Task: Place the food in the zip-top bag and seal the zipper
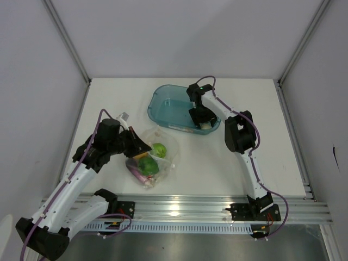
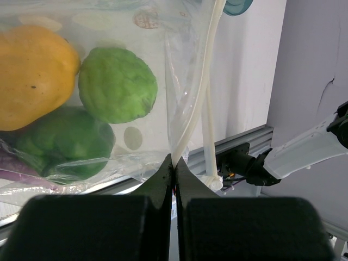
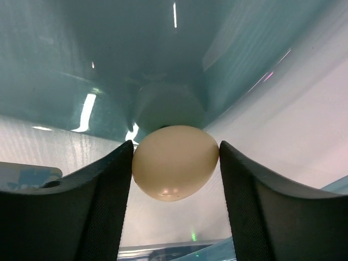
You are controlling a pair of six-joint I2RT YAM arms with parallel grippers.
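Note:
A clear zip top bag (image 1: 163, 174) holds an orange item (image 2: 32, 76), a green round item (image 2: 117, 84), a darker green item (image 2: 62, 141) and something purple (image 2: 16, 171). My left gripper is shut at the bag's opening, on its zipper edge. In the teal bin, my right gripper has a pale egg-shaped food (image 3: 171, 174) between its fingertips at the near right corner; whether it grips it firmly is hard to tell.
The teal bin (image 1: 163, 109) stands at the back middle, behind the bag. Its left part looks empty in the top view. The table (image 1: 255, 163) is bare at the right front and far left.

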